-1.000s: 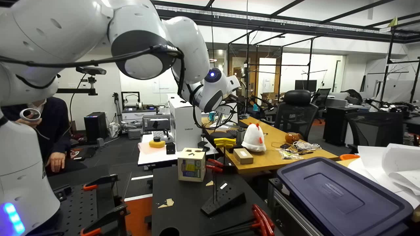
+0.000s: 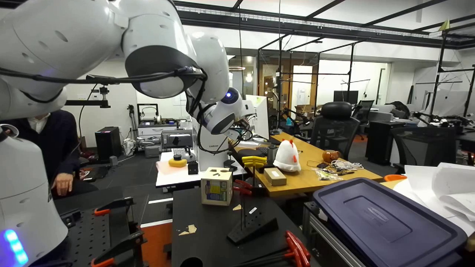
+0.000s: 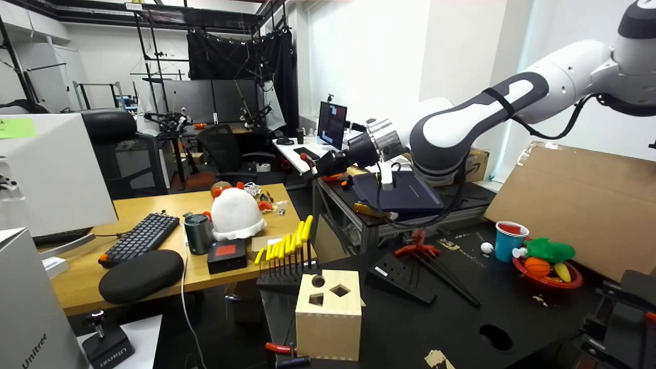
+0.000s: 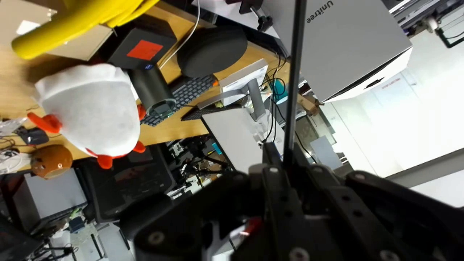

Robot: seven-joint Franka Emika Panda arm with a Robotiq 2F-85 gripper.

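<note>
A long thin black rod (image 4: 295, 65) runs up from between the fingertips of my gripper, which is shut on it. Something red (image 4: 253, 226) shows low among the gripper parts, and a small red piece (image 3: 306, 159) appears by the gripper (image 3: 321, 166) in exterior view 2. Whether this red piece is the rod's handle is hard to tell. The gripper is high above the table, clear of any surface. In exterior view 1 its fingers cannot be made out behind the wrist and cables.
A wooden shape box (image 3: 327, 320) stands on the black table near a black holder (image 3: 400, 278), red-handled tools (image 3: 419, 249) and yellow-handled hex keys (image 3: 289, 246). Farther right are a blue cup (image 3: 509, 241) and a red bowl (image 3: 575, 280). A white plush (image 3: 237, 214) sits on the wooden desk.
In exterior view 1 the arm's wrist has shifted left and somewhat lower, now in front of the white box. The person's hand-held white device has moved left. The tabletop items look unmoved.
</note>
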